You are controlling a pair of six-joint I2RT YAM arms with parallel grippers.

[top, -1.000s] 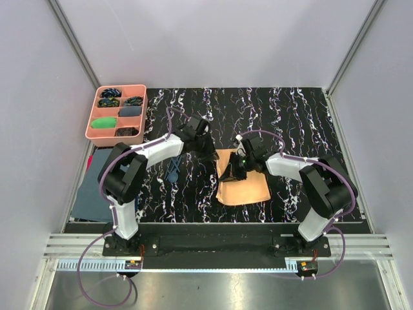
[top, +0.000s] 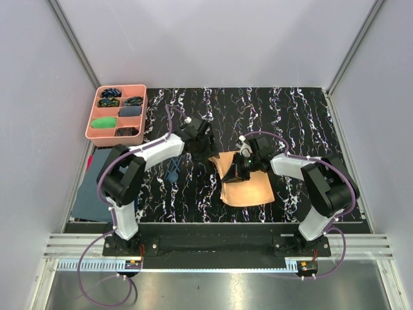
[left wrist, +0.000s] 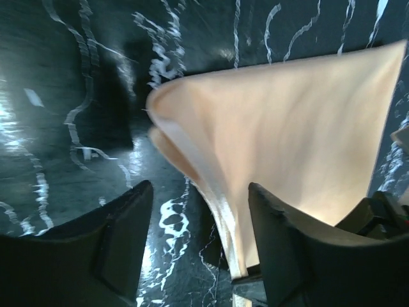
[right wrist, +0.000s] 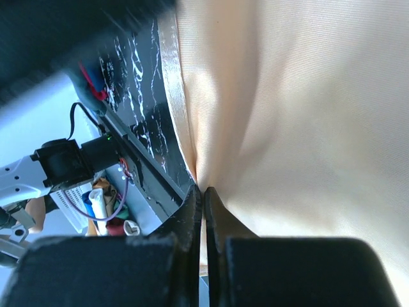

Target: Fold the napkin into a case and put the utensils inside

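Observation:
The peach napkin (top: 251, 192) lies on the black marbled table, with a narrow folded strip along its left edge and a raised, curled upper-left corner (left wrist: 172, 112). My left gripper is open just above that corner, nothing between its fingers. My right gripper is shut at the fold on the left edge, with napkin cloth under and around its tips; whether cloth is pinched between them is hard to tell. Blue utensils (top: 171, 173) lie left of the napkin, partly under the left arm.
A pink divided bin (top: 97, 132) with rolled items stands at the back left. A folded grey-blue cloth (top: 87, 197) lies at the front left. The back and far right of the table are clear.
The napkin and right gripper shifted slightly right since a second ago.

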